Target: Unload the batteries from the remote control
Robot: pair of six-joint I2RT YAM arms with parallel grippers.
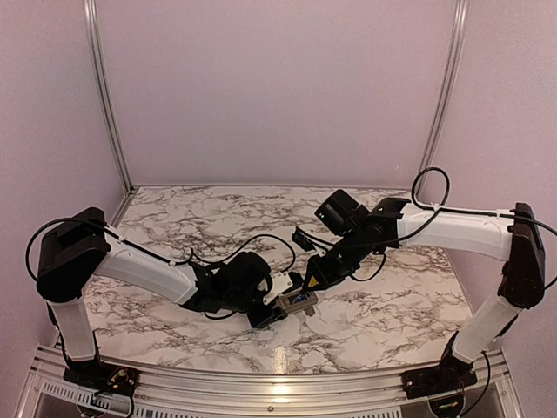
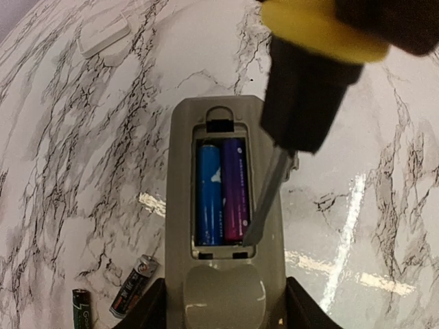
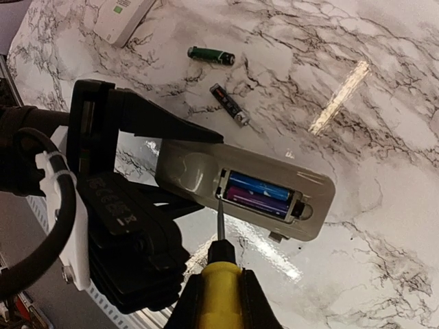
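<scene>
The grey remote (image 2: 185, 171) has its battery bay uncovered, holding a blue battery (image 3: 257, 185) and a purple battery (image 3: 254, 201). My left gripper is shut on the remote's lower end. My right gripper is shut on a yellow-handled screwdriver (image 3: 219, 281); its thin shaft (image 2: 271, 192) reaches down to the bay's lower end, beside the purple battery. In the top view both grippers meet at the table's front middle.
A green battery (image 3: 209, 55) and a dark battery (image 3: 228, 104) lie loose beside the remote. A white object (image 2: 103, 31) lies farther off. The back of the table is clear.
</scene>
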